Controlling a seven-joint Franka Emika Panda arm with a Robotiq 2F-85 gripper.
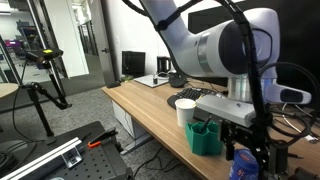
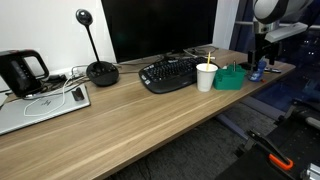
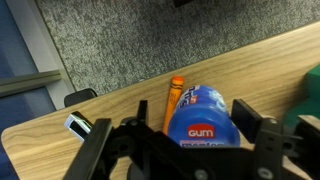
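Note:
A blue gum container stands upright near the table's front edge, its round lid facing the wrist camera. My gripper is open, with one finger on each side of the container and the lid in the gap between them. In exterior view 1 the gripper reaches down over the blue container, partly covering it. Whether the fingers touch its sides cannot be made out. In exterior view 2 the container shows small at the far right end of the table.
Close by stands a green container, with a white cup behind it. The black keyboard lies farther back. An orange pen-like stick lies beside the gum container. The table's left stretch is mostly bare.

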